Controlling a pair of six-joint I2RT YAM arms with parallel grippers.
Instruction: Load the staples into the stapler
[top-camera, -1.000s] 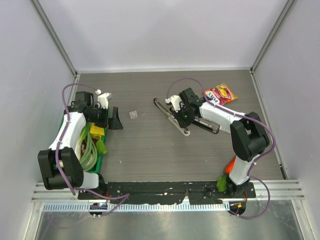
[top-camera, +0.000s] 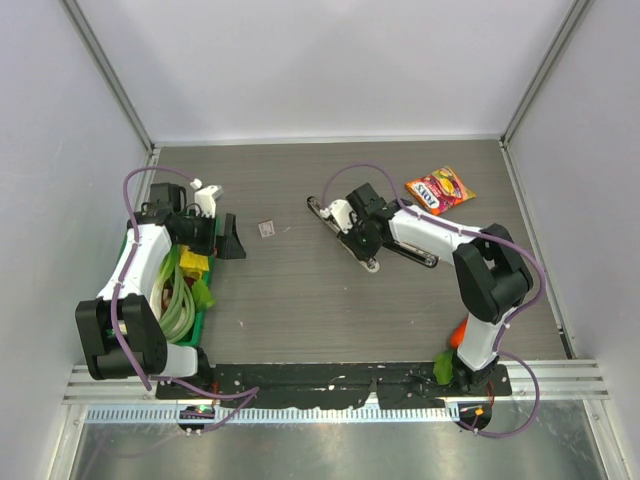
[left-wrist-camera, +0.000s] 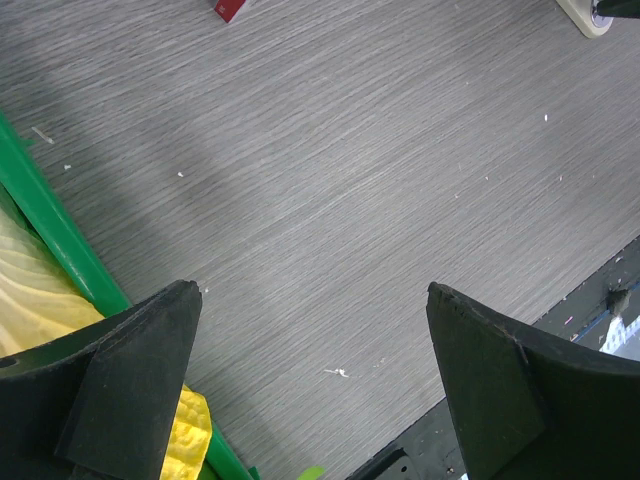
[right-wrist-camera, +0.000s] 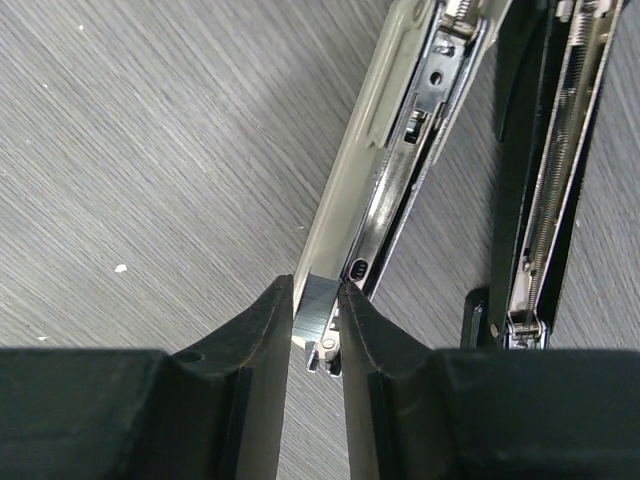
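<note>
Between the fingertips of my right gripper is a short silver staple strip. The strip lies over the front end of the opened light-coloured stapler, beside its metal channel; whether it sits inside the channel I cannot tell. From above, that stapler runs diagonally and is partly covered by the right gripper. At the left, my left gripper stands open next to the green basket, only bare table between its fingers in the left wrist view.
A black opened stapler lies close to the right of the light one. There is a small box left of centre. A chips bag lies at the back right. The green basket holds vegetables and a yellow item. The table's middle front is clear.
The right gripper has shifted slightly left and toward the front along the light stapler. The left arm and the staplers show no visible movement.
</note>
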